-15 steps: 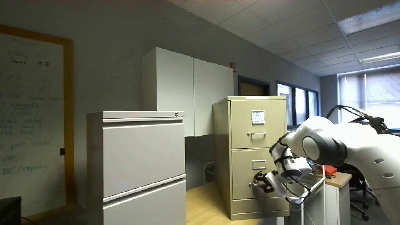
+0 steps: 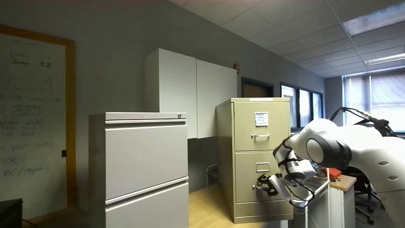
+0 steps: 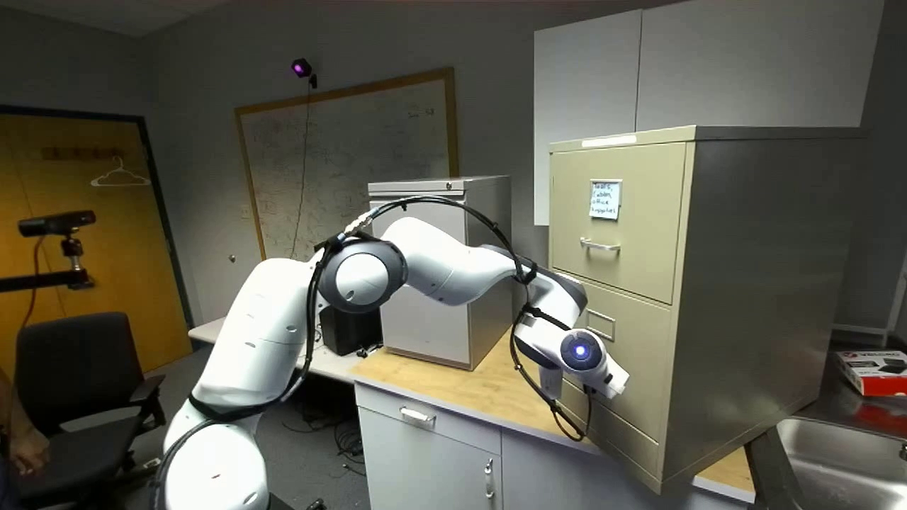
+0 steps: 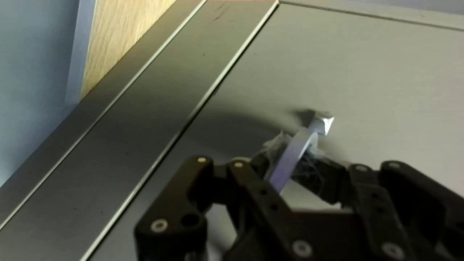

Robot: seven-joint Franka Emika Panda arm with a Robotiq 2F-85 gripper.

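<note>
The beige filing cabinet [image 2: 224, 152] has two drawers, both flush with its front. On the lower drawer [image 2: 246, 167], my gripper [image 2: 265, 185] is at the handle's height. From the wrist view, the metal handle [image 4: 292, 158] runs between the fingers, and my gripper is shut on it. Wispy, frayed material covers the fingertips [image 4: 311, 169]. One handle mount [image 4: 322, 123] shows beyond them, fixed to the drawer face. The other end of the handle is hidden behind the gripper body. In exterior view 2 the arm [image 3: 544, 336] hides the handle and fingers.
A grey filing cabinet [image 3: 425, 327] stands left of the beige one on the wooden countertop [image 3: 451, 394]. White wall cupboards [image 2: 178, 91] hang behind. A sink [image 3: 842, 467] and a red-and-white box [image 3: 876, 372] are at the far right of exterior view 2.
</note>
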